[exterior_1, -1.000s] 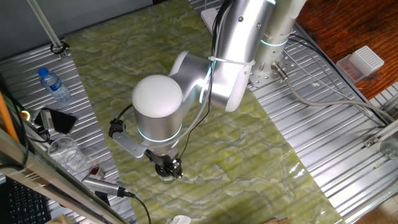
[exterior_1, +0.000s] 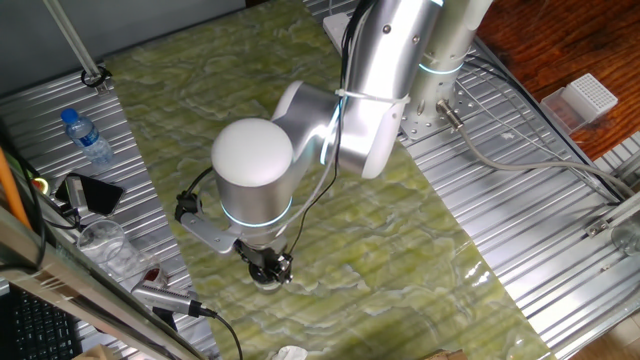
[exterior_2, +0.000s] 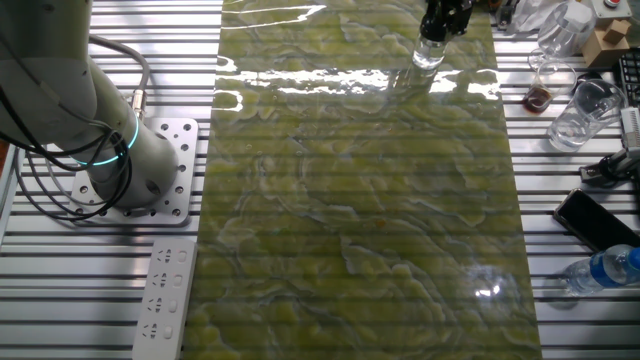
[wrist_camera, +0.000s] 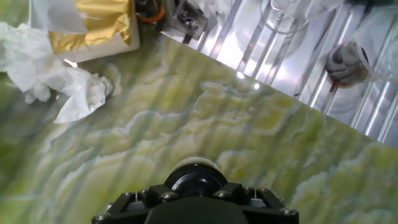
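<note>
My gripper (exterior_2: 446, 20) points down over the green marbled mat (exterior_2: 350, 190), close to its edge by the slatted metal table. Directly beneath it is a small clear glass vessel (exterior_2: 429, 52). In the wrist view a round, glossy black top (wrist_camera: 196, 180) with a pale rim around it sits at the bottom centre, between the gripper's linkages. The fingertips are hidden there, so whether they are closed on the vessel cannot be made out. Whether the vessel rests on the mat is also unclear.
Crumpled white tissue (wrist_camera: 81, 93) and a gold-and-white box (wrist_camera: 93, 31) lie near the gripper. Beyond the mat's edge are clear cups (exterior_2: 587, 115), a cup with dark liquid (exterior_2: 538, 98), a phone (exterior_2: 597, 220) and a water bottle (exterior_2: 605, 270). Much of the mat is bare.
</note>
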